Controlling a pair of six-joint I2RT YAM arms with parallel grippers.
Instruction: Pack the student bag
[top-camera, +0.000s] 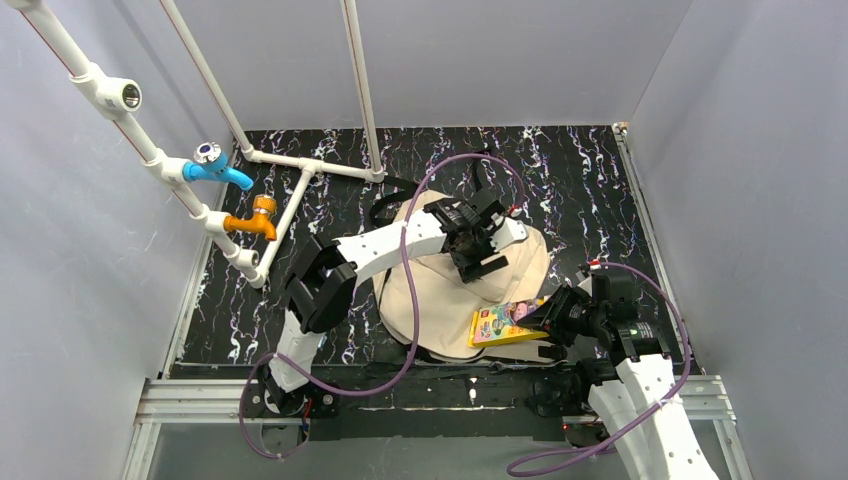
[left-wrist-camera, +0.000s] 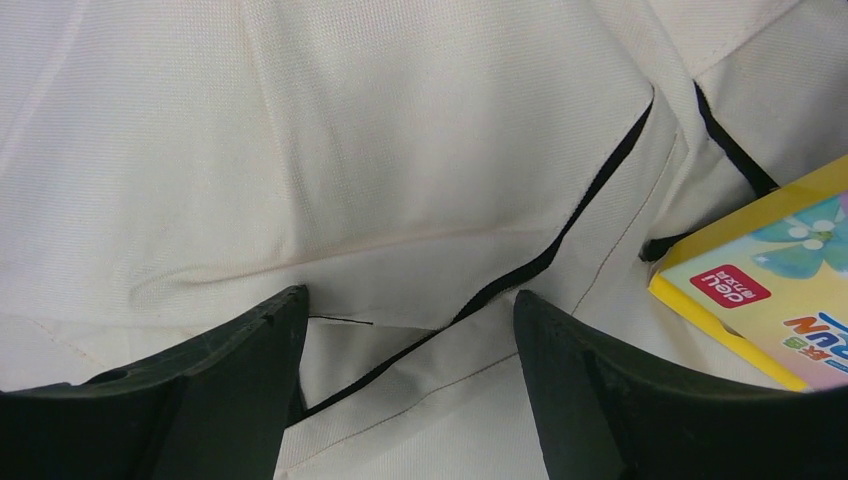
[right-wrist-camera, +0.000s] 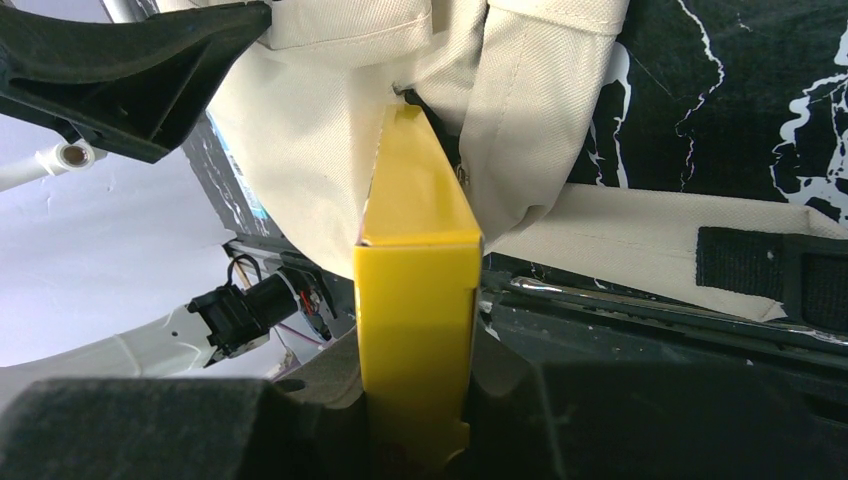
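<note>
A cream cloth bag (top-camera: 425, 310) lies flat on the dark marbled table, its surface wrinkled, with a black-edged opening (left-wrist-camera: 545, 255) running diagonally in the left wrist view. Above this opening my left gripper is open, its fingers apart and only bag cloth visible below. My right gripper is shut on a yellow box (right-wrist-camera: 415, 300), gripping its narrow end. From above, the box (top-camera: 500, 323) shows a colourful printed face over the bag's lower right part. Whether any of the box is inside the bag cannot be told.
Black straps (top-camera: 385, 208) trail from the bag's far side. White pipes with a blue tap (top-camera: 218, 172) and an orange tap (top-camera: 254, 217) stand at the left. The marbled table (top-camera: 580, 185) is bare at the back right.
</note>
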